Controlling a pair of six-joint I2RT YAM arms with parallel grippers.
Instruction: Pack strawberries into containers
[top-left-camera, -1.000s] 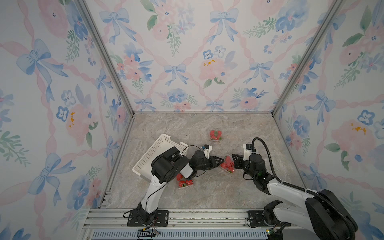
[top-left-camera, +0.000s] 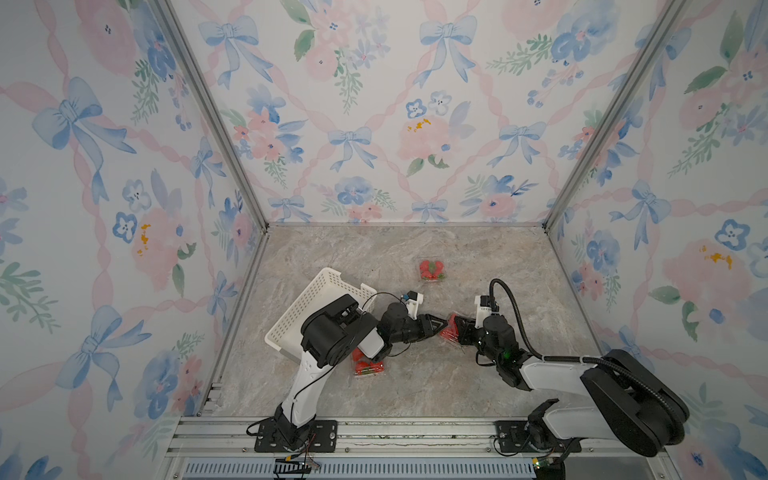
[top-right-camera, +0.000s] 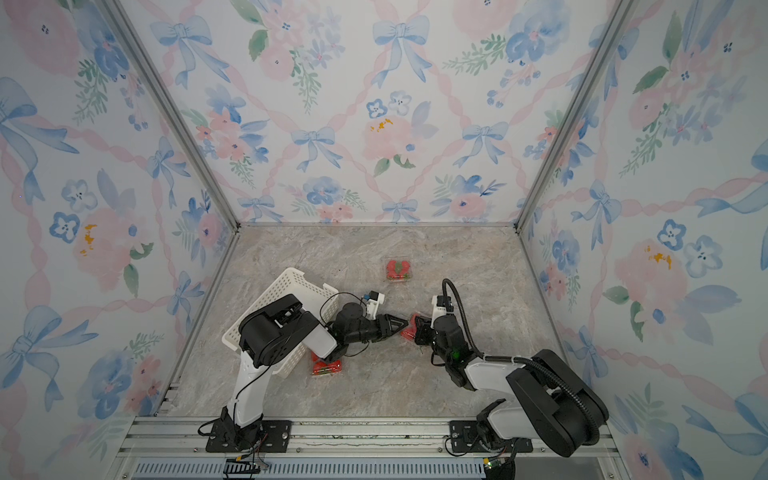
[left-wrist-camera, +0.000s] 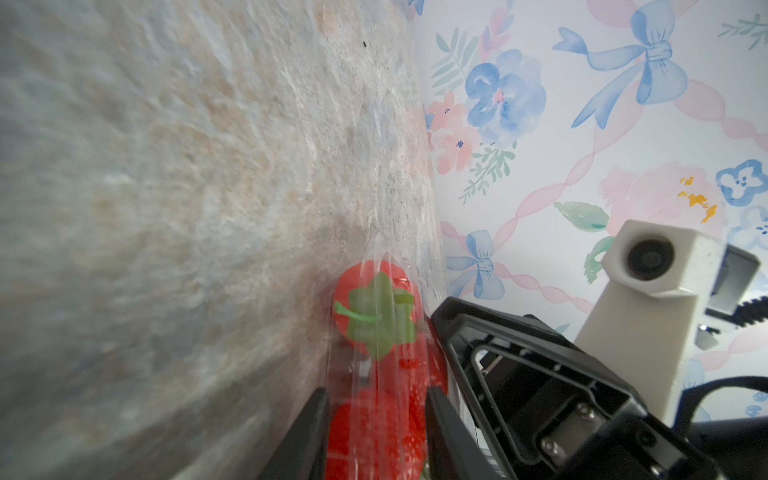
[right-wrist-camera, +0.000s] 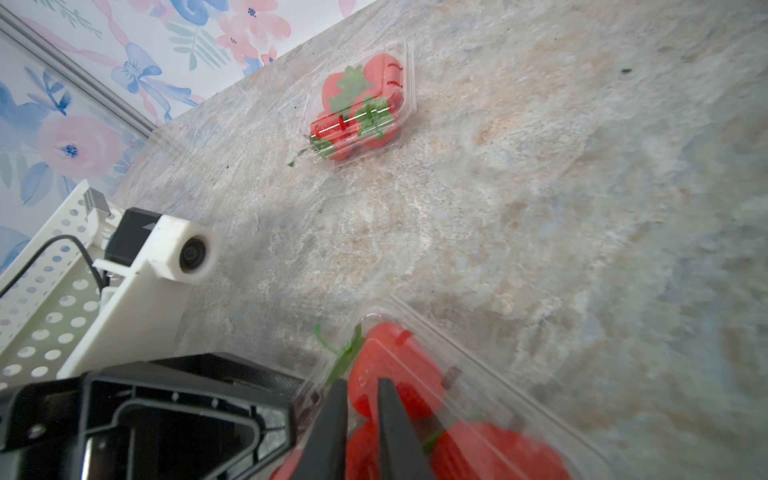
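A clear plastic box of red strawberries (top-left-camera: 449, 334) lies on the table between my two grippers. In the right wrist view my right gripper is shut on this strawberry box (right-wrist-camera: 496, 392), its narrow fingers close together at the near wall. Facing it from the other side, my left gripper stands open, fingers spread either side of the box's end. A second strawberry box (top-left-camera: 432, 270) sits farther back, lid closed. A third box (top-left-camera: 369, 369) shows partly beneath the left arm.
A white perforated basket (top-left-camera: 302, 302) stands at the left, partly covered by the left arm. Bare table (top-left-camera: 512, 264) lies open at the back right. The two grippers are very close together.
My right gripper has moved left onto the middle box and closed on it. The box has shifted slightly left, toward the left gripper. The left arm looks nearly still.
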